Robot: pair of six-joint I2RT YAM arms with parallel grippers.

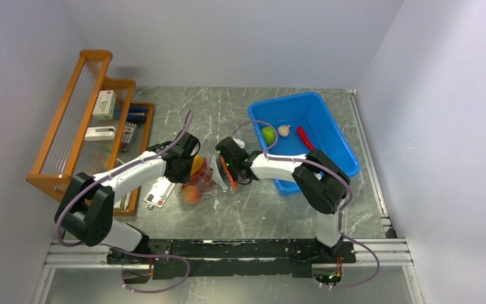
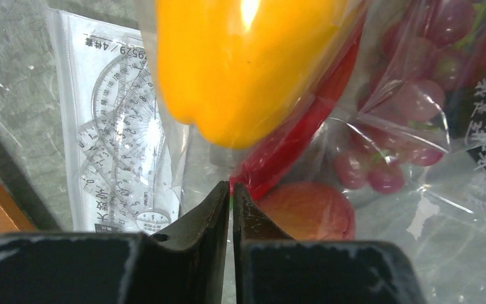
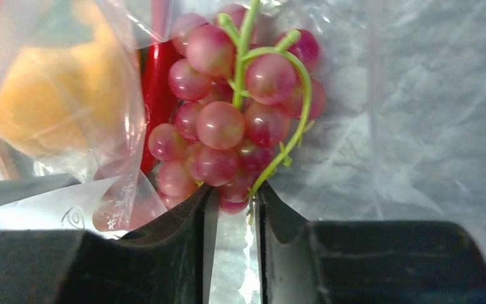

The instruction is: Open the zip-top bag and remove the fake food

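Note:
The clear zip top bag [image 1: 206, 190] lies between my two grippers. Inside the left wrist view it holds a yellow pepper [image 2: 240, 69], a red chili [image 2: 288, 149], a peach-like round fruit [image 2: 313, 212] and red grapes [image 2: 411, 120]. My left gripper points at the bag beside the chili, its fingers almost together; whether they pinch the film does not show. My right gripper has its fingers a little apart at the lower end of the grapes [image 3: 228, 120], with the green stem's tip between or just in front of them.
A blue bin [image 1: 348, 158] at the right holds a round green fruit [image 1: 268, 135], a garlic bulb [image 1: 283, 130] and a red chili [image 1: 305, 137]. A wooden shelf [image 1: 69, 120] stands at the left. A packet of rulers [image 2: 117, 126] lies beside the bag. The front table is clear.

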